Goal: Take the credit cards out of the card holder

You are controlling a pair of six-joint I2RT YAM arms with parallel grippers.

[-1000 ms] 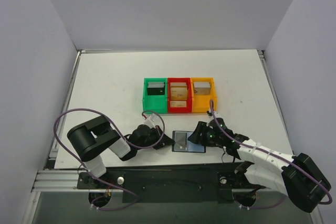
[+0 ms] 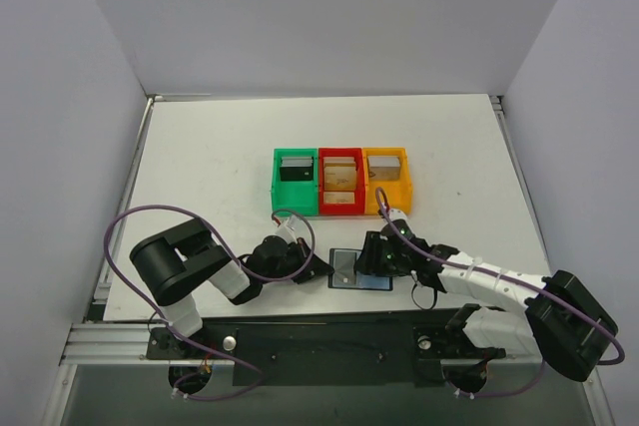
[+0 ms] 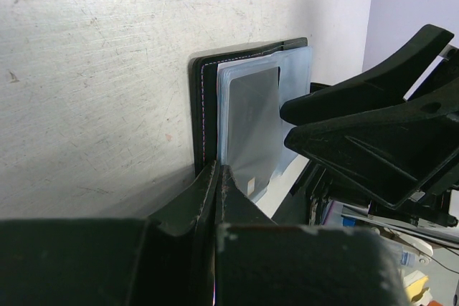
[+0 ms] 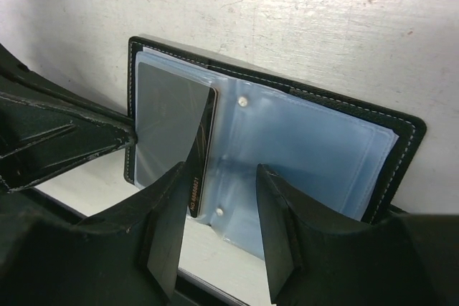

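The card holder (image 2: 345, 282) lies open flat near the table's front edge, black outside with bluish clear plastic sleeves. A dark grey card (image 4: 169, 109) sits in the left-hand sleeve; its black edge carries small print. My left gripper is shut on the holder's outer edge, beside that card. Above the holder, my right gripper is part open with nothing gripped; one finger (image 4: 166, 209) is by the card's printed edge and the other is over the right-hand sleeve (image 4: 315, 145). From above, the right gripper hides part of the holder.
Behind the holder stand three joined trays: green (image 2: 295, 201), red (image 2: 341, 210) and orange (image 2: 389, 200), each with small boxes or dividers inside. The white table (image 2: 220, 147) is clear on both sides of them.
My right gripper has moved left over the holder, towards the card's sleeve, and its arm has shifted the same way. The left arm and the holder stay almost where they were.
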